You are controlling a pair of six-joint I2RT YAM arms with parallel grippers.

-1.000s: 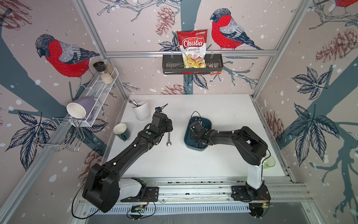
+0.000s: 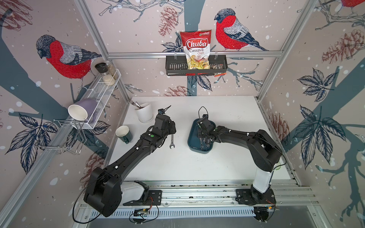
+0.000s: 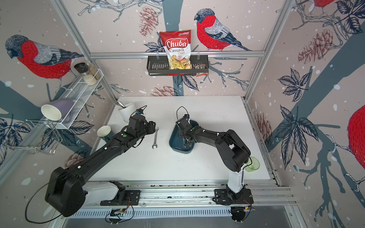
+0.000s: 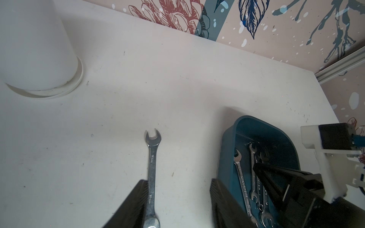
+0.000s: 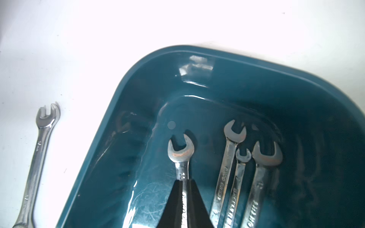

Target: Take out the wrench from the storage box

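The dark blue storage box (image 5: 125,87) stands mid-table with several silver wrenches in it. One wrench (image 5: 181,153) lies apart on the box's left side; others lie grouped to the right. Over the box, my right gripper has its fingers shut close together, overlapping the left wrench in its own view. In the left wrist view that wrench (image 4: 242,182) appears clear of the right gripper's tip. Another wrench (image 4: 152,163) lies on the table left of the box. My left gripper is open above it, its fingers empty.
A white holder (image 2: 144,113) with utensils and a dark green cup (image 2: 124,134) stand at the table's left side. A green glass (image 3: 252,164) sits near the front right, partly behind the right arm. The front middle of the table is clear.
My right gripper has shifted to the right and apparently upward over the box. The left arm, the box and the wrench on the table have not moved.
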